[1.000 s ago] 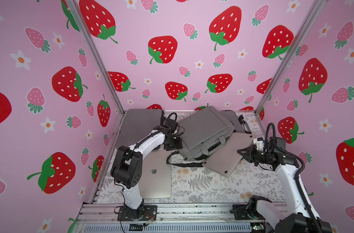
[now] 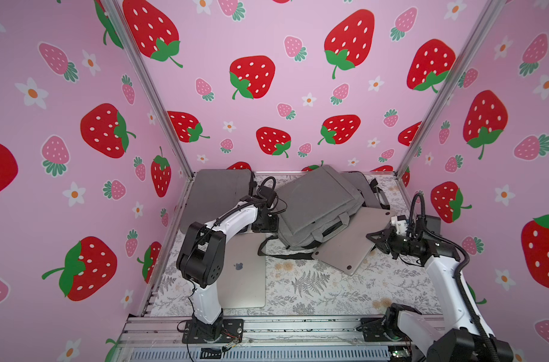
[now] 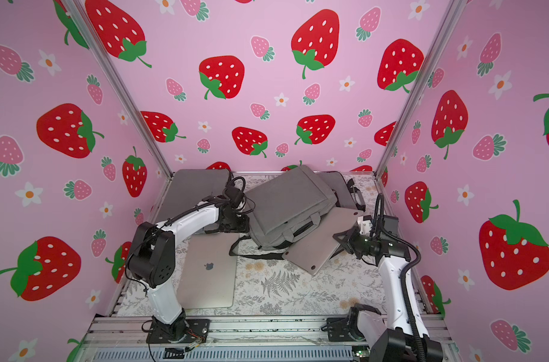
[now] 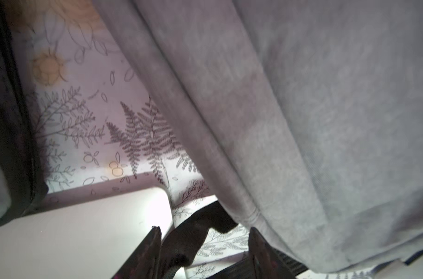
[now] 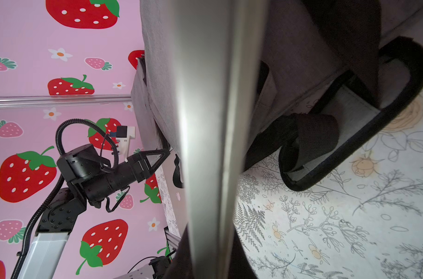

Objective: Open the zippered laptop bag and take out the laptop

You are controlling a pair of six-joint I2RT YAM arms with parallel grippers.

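Observation:
A grey laptop [image 2: 350, 242] slants out from beside the grey bag [image 2: 318, 202], its near corner tilted over the patterned table. My right gripper [image 2: 373, 237] is shut on its right edge; the right wrist view shows the laptop [image 5: 209, 139] edge-on between the fingers. At the bag's left end my left gripper [image 2: 271, 224] stands open. In the left wrist view nothing sits between its fingertips, and the bag's grey side [image 4: 285, 116] lies just beyond them. The bag's carry handle [image 2: 332, 227] faces the front. How far the laptop reaches under the bag is hidden.
Another silver laptop [image 2: 243, 271] lies flat at the front left. Behind it rests a second grey bag [image 2: 217, 196]; a further grey case [image 2: 361, 185] is at the back right. A black strap [image 2: 286, 255] trails in front of the bag. The front middle is clear.
My left gripper has shifted slightly to the left, away from the bag. The right gripper and the laptop it holds have moved only a touch left and down.

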